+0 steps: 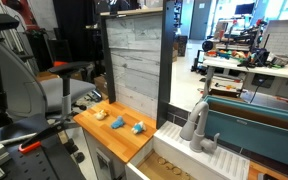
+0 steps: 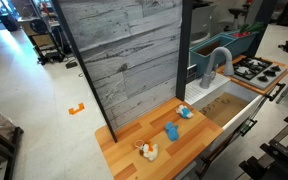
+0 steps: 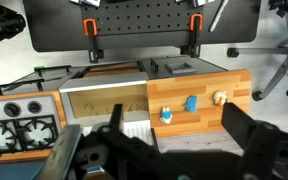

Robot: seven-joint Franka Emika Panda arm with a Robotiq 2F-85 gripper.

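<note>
Three small toys rest apart on the wooden counter point(image 1: 134, 143): a white one with blue point(image 3: 166, 114), a blue one point(image 3: 191, 103) and a white-and-orange one point(image 3: 221, 97). The same group shows in exterior view 2, with the white-and-orange toy point(image 2: 147, 150) nearest the counter's free end. My gripper appears at the bottom of the wrist view, its dark fingers spread wide and no object seen between them. It is held above the counter and sink, touching none of the toys.
Beside the counter lies the sink area with a grey faucet point(image 1: 199, 122). Farther along is a light grey stove top point(image 2: 256, 68) with black grates. A tall wood-patterned panel point(image 2: 134, 65) stands behind the counter, and a teal bin point(image 1: 252, 128) sits behind the sink.
</note>
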